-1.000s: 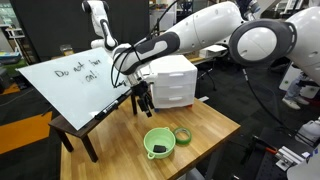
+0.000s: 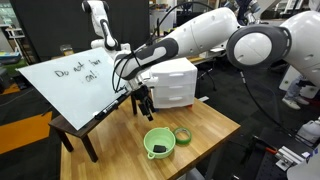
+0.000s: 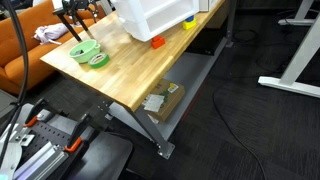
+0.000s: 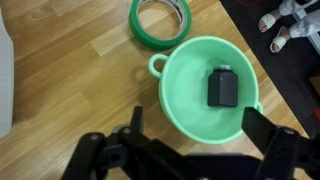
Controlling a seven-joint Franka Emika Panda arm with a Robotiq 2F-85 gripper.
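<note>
A light green bowl [image 2: 159, 142] stands on the wooden table, with a small black object [image 4: 223, 87] inside it, seen clearly in the wrist view. Next to the bowl lies a roll of green tape [image 2: 182, 134], flat on the wood. Above the table, behind the bowl in exterior view 1, hangs my gripper [image 2: 145, 112], apart from everything. Its two dark fingers are spread wide in the wrist view, and nothing is between them.
A whiteboard with writing [image 2: 75, 88] stands at the left of the table. White drawers [image 2: 172, 82] stand at the back. In exterior view 2 a red object [image 3: 158, 42] and a yellow one [image 3: 189, 22] lie near them. Bare wood [image 3: 125, 80] lies in front.
</note>
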